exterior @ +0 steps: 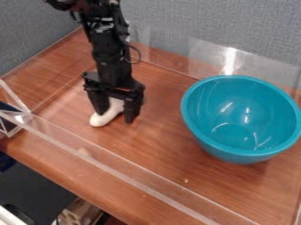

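My black gripper (114, 104) is low over the wooden table, left of centre, standing open around a white elongated object (101, 118) that lies on the tabletop. The fingers partly hide the object; whether they touch it is not clear. A large turquoise bowl (238, 117) sits to the right, apart from the gripper.
Clear plastic walls run along the table's front and back edges, with a grey panel (212, 26) behind. The wood (141, 167) in front of the bowl and gripper is bare. A dark gap with clutter lies beyond the front left edge.
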